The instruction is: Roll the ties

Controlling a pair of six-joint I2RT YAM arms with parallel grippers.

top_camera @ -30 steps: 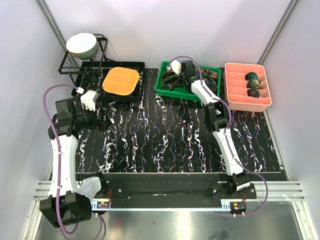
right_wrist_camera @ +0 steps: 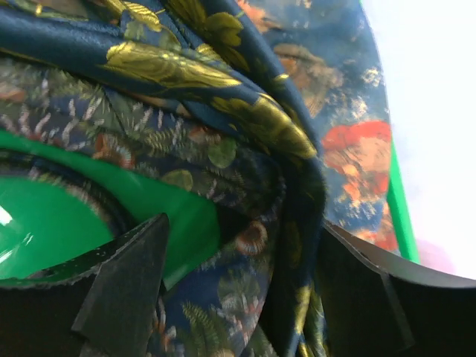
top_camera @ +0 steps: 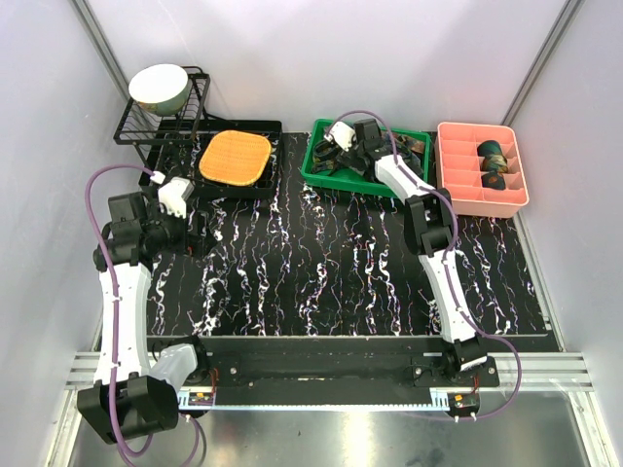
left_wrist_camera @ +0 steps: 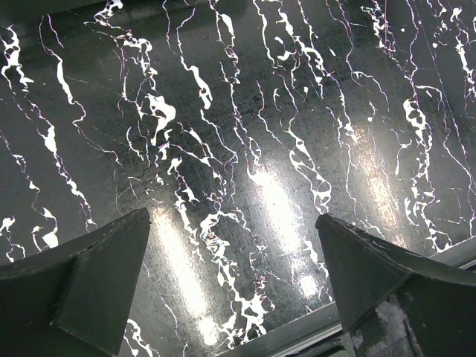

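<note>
Several patterned ties (right_wrist_camera: 201, 82) lie tangled in the green bin (top_camera: 321, 173) at the back centre; navy with gold flowers, floral and red-blue fabrics show in the right wrist view. My right gripper is down in the bin, open, with tie fabric between and beneath its fingers. My left gripper stands open over bare black marble at the left, nothing between its fingers. Dark rolled ties (top_camera: 492, 165) sit in compartments of the pink organiser (top_camera: 458, 199) at the right.
An orange tray (top_camera: 235, 156) rests in a black rack at the back left, with a white bowl (top_camera: 160, 86) above on a shelf. The centre of the marble table (top_camera: 302, 263) is clear.
My right arm has shifted slightly within the green bin, its gripper now a little toward the left and front of where it was. The left arm is unchanged.
</note>
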